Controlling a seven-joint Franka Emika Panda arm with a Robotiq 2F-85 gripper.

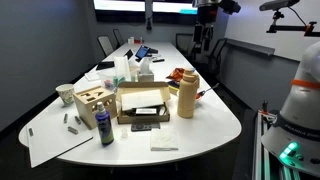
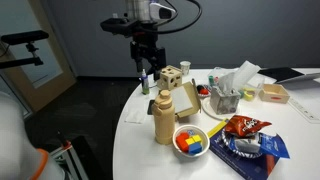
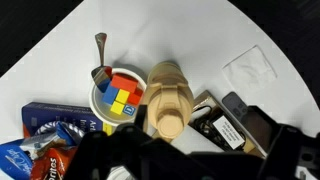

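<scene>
High above the white table hangs my gripper [image 1: 203, 44], its fingers spread apart and nothing held between them. A tall tan bottle [image 1: 187, 94] stands upright below it, at the right part of the table in exterior view 1. From the wrist, the bottle [image 3: 170, 98] is seen from above, near the gripper and well under it. Beside the bottle is a white bowl [image 2: 205, 147] holding red, blue and yellow blocks [image 2: 192, 146]. A spoon [image 3: 101, 48] lies over the bowl's rim in the wrist view.
An open cardboard box [image 1: 145, 99], a wooden box [image 1: 90, 100], a dark purple bottle [image 1: 104, 124] and a white cup [image 1: 66, 93] stand on the table. Snack bags [image 2: 245, 125] lie past the bowl. A white cloth [image 3: 249, 69] lies flat, with bare table around it.
</scene>
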